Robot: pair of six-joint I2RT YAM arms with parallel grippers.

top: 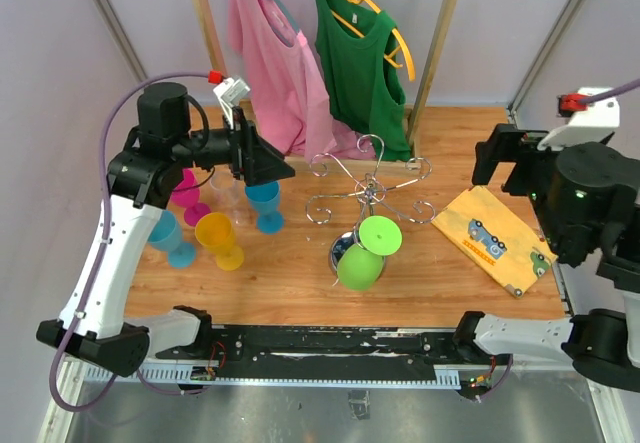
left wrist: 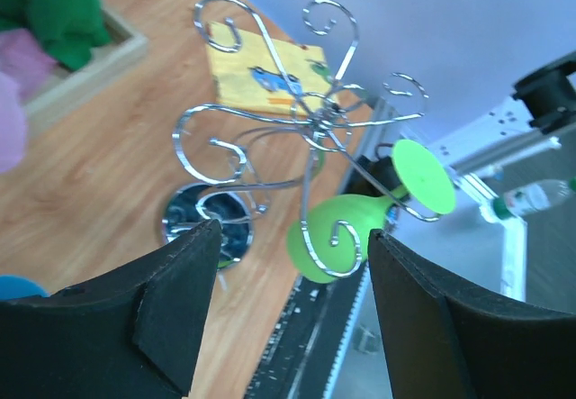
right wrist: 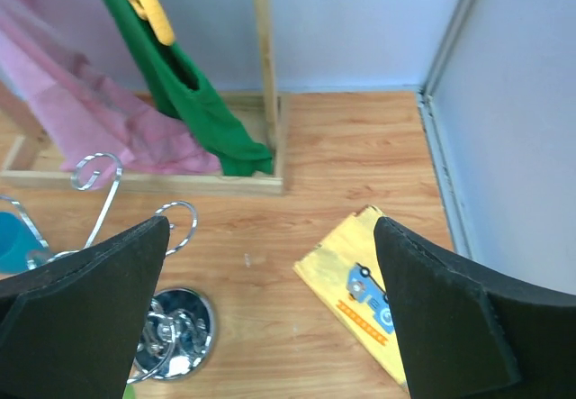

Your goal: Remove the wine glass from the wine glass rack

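A green wine glass [top: 358,270] hangs upside down from the metal wine glass rack [top: 371,195], its round foot uppermost. In the left wrist view, that glass [left wrist: 337,223] is at the near side of the rack [left wrist: 319,129], beyond my right-hand finger. My left gripper [top: 284,171] is open and empty, left of the rack and above the table. Off to the right, near the yellow cloth, my right gripper [top: 490,160] stands open with nothing between its fingers. The right wrist view catches only part of the rack [right wrist: 103,210] and its round base.
Other glasses stand on the left of the table: an orange one [top: 218,235], two blue, a pink and a clear one. A clothes stand [top: 440,43] with pink and green tops is at the back. A yellow printed cloth [top: 495,238] lies at right. Bare wood lies in front of the rack.
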